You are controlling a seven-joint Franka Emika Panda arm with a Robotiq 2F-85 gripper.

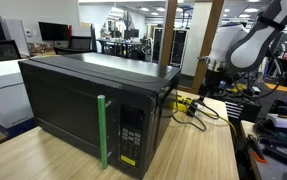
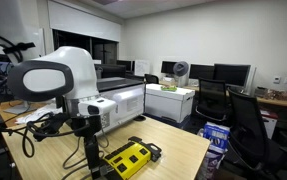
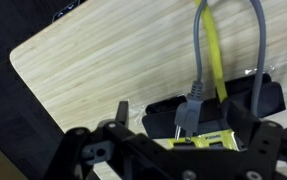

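Observation:
My gripper is open in the wrist view, its dark fingers to either side of a grey plug (image 3: 190, 110). The plug's cord leads up over the wood table. Below lies a black and yellow power strip (image 3: 215, 138), partly hidden by my gripper; the plug's end meets it, though the exact contact is unclear. Exterior view 2 shows the yellow strip (image 2: 129, 160) on the table beside my gripper (image 2: 91, 152). From the other side, my gripper (image 1: 226, 88) hangs over the cables at the table's far end.
A large black microwave (image 1: 93, 105) with a green handle fills much of the table (image 1: 198, 150). A yellow cable (image 3: 214, 50) and a second dark cord (image 3: 260, 60) run close by. To the left in the wrist view, the wood is bare up to its edge.

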